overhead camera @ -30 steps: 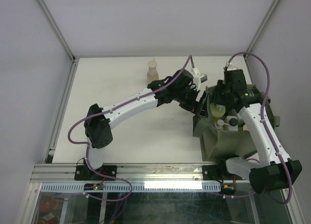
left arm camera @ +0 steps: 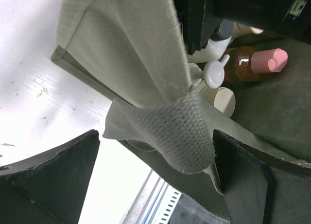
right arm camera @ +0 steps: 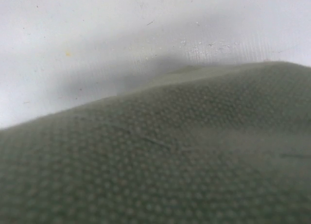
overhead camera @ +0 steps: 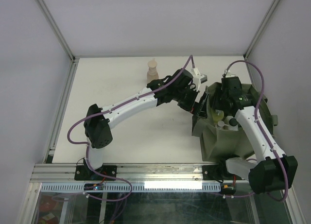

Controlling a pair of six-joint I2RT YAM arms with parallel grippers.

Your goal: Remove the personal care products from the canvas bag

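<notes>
The green canvas bag (overhead camera: 226, 145) stands open at the table's right side. At its left rim my left gripper is open, its fingers (left arm camera: 53, 180) apart on either side of a fold of canvas. My right gripper (overhead camera: 218, 103) reaches down inside the bag; its fingertips are hidden, and only canvas fills most of the right wrist view. Inside, beside it, are a yellowish item (overhead camera: 218, 116), a white bottle with a dark cap (overhead camera: 233, 122), an amber bottle with a pink cap (left arm camera: 268, 61) and a white pump top (left arm camera: 214, 74).
A pale pinkish bottle (overhead camera: 152, 72) stands upright at the back of the white table (overhead camera: 112, 76). The table's left and middle are otherwise clear. The left arm crosses over the table to the bag's rim.
The right arm has moved slightly left and lower into the bag. Canvas at the left rim has shifted a little. The left arm stays in place.
</notes>
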